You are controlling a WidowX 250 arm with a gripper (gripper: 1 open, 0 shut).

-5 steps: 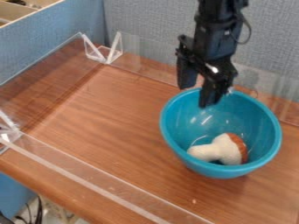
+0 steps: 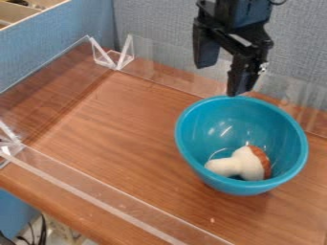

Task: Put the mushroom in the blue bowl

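Inside the blue bowl (image 2: pixel 192 144) lies the mushroom (image 2: pixel 238 164), a toy with a white stem and an orange-brown cap, resting on its side near the bowl's front wall. Over the bowl's back rim hangs my black gripper (image 2: pixel 219 78). Its two fingers are spread apart with nothing between them, and it is well clear of the mushroom.
To the left, the wooden table (image 2: pixel 115 124) is bare. A clear raised edge (image 2: pixel 109 196) runs along the front, and a clear plastic bracket (image 2: pixel 113 54) stands at the back left. Grey padded walls close off the back.
My gripper has risen and shifted slightly to the right, away from the bowl. The bowl and the mushroom in it have stayed put.
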